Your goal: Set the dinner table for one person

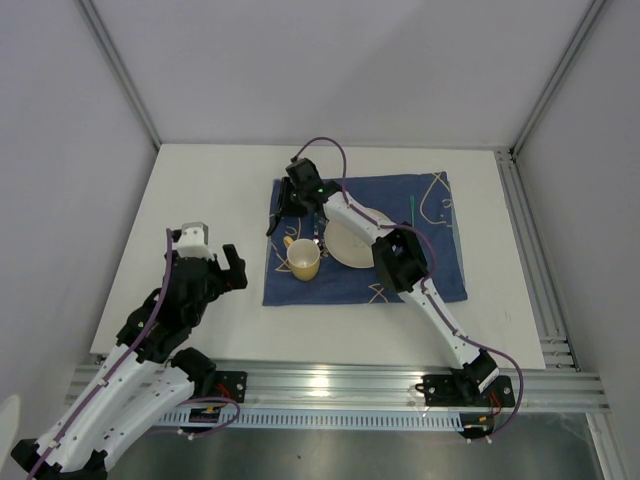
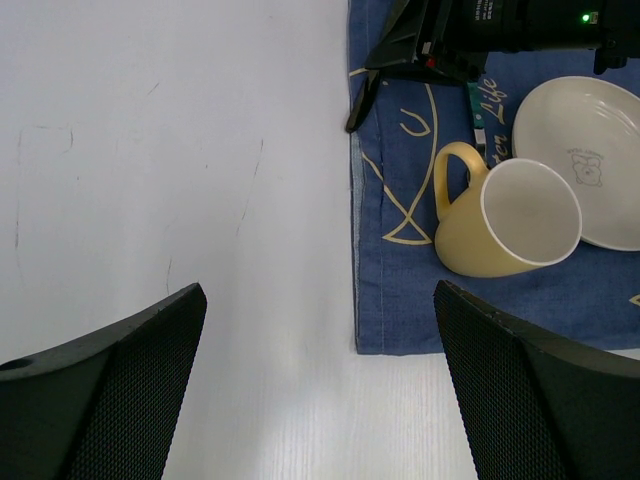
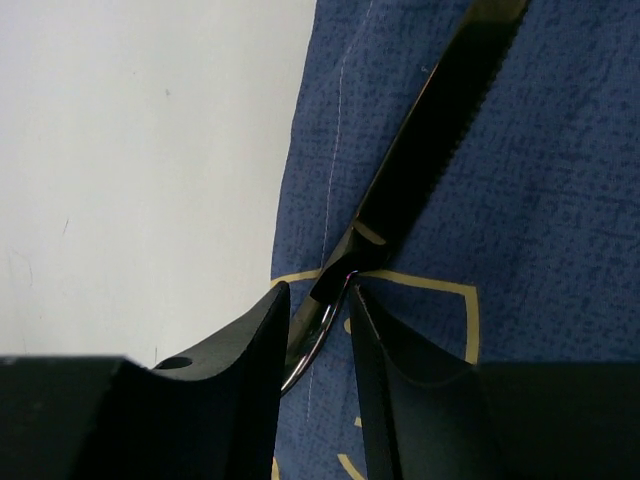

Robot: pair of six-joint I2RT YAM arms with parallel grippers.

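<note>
A dark knife [image 3: 420,140] lies on the left edge of the blue placemat [image 1: 360,290]. My right gripper is low over it, its fingers part open on either side of the knife's handle end; whether they touch it I cannot tell. The yellow mug [image 2: 480,225] stands on the mat at lower left, beside the white plate [image 1: 350,245], which the right arm partly covers in the top view. Another utensil [image 2: 476,117] lies between mug and plate, and a thin green one [image 1: 412,210] right of the plate. My left gripper [image 1: 230,265] is open over bare table.
The white table is clear left of the mat [image 1: 190,180] and in front of it. Walls and metal rails enclose the table. My right arm stretches across the mat from the front right.
</note>
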